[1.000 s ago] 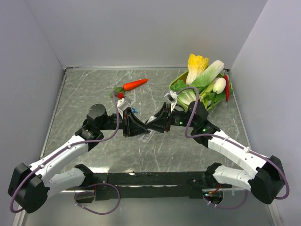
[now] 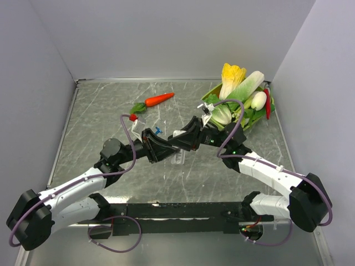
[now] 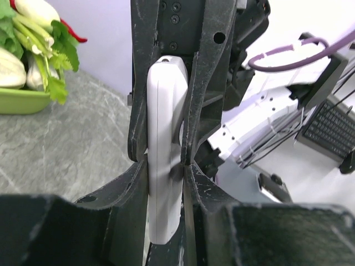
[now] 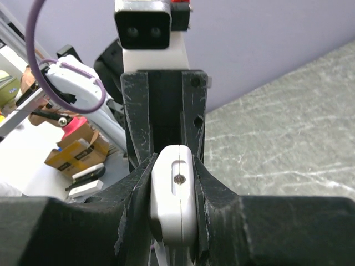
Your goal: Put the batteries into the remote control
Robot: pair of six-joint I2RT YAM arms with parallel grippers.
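Observation:
In the top view my two grippers meet over the middle of the table, at the white remote control, whose upper part is mostly hidden by them. The left wrist view has the remote upright and edge-on, with my right gripper shut on it from behind. My left gripper has one finger along each side of the remote; whether they press on it is unclear. The right wrist view shows the remote's rounded end between the fingers of my right gripper. No battery can be made out clearly.
A small blue object, too small to identify, lies behind the grippers. Farther back are a carrot and, at right, a green basket of vegetables. Front and left of the table are bare.
The remote has turned from slanting to nearly straight front-to-back and shifted slightly right. My left wrist has tilted, its red tip moving left. My right gripper has moved only a little.

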